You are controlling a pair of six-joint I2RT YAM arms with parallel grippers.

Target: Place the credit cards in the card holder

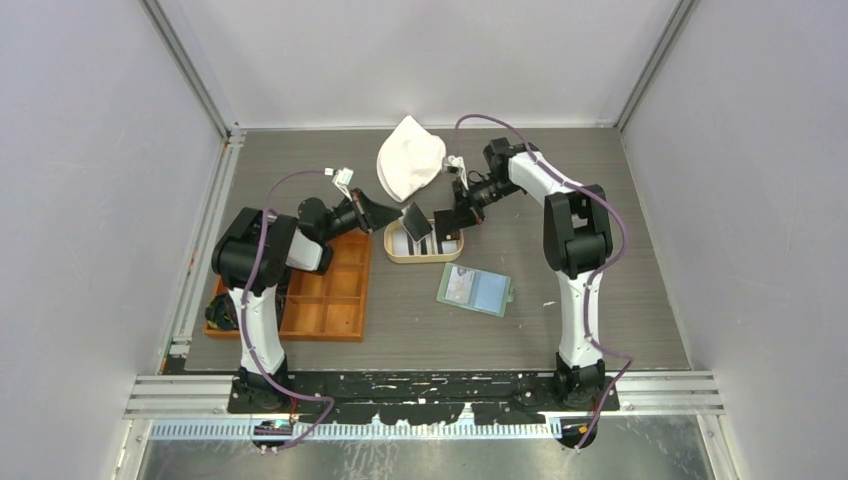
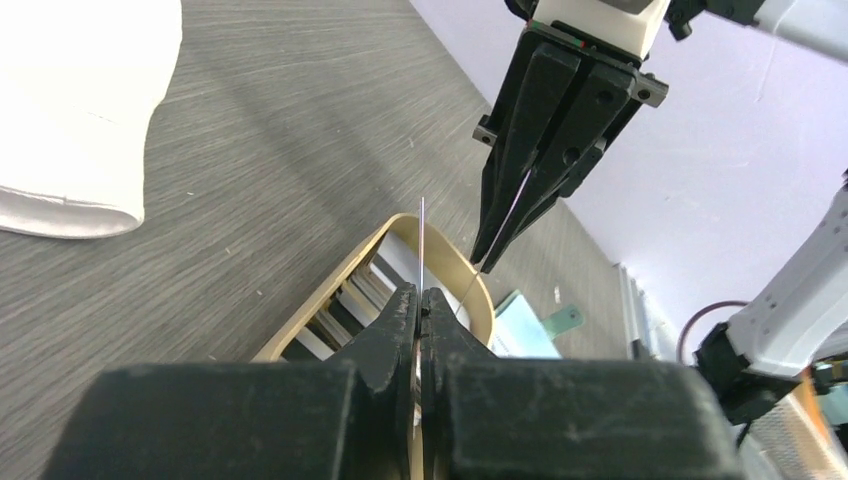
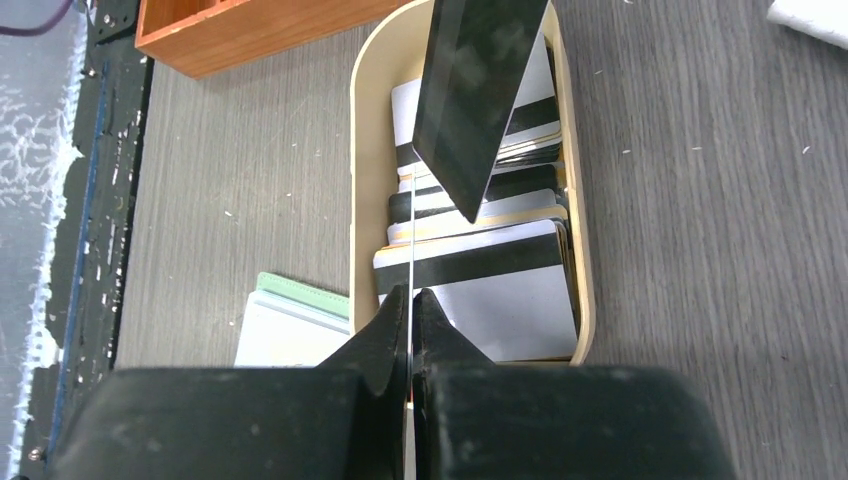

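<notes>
Above the tan box, my left gripper (image 1: 399, 215) is shut on a dark card (image 1: 416, 222). That card appears edge-on as a thin line in the left wrist view, and its dark face (image 3: 478, 95) fills the upper middle of the right wrist view. Close by on the right, my right gripper (image 1: 463, 222) is shut on a second dark card (image 1: 445, 225), edge-on between its fingers in its own wrist view. A gap separates the two cards. The card holder (image 1: 475, 290), with a pale green edge, lies flat on the table in front of the box.
Several striped cards (image 3: 480, 270) lie inside the tan box (image 3: 584, 300). A white cloth item (image 1: 410, 158) rests behind it. The orange compartment tray (image 1: 345, 318) stands at left, beneath the left arm. Clear table lies right of the card holder.
</notes>
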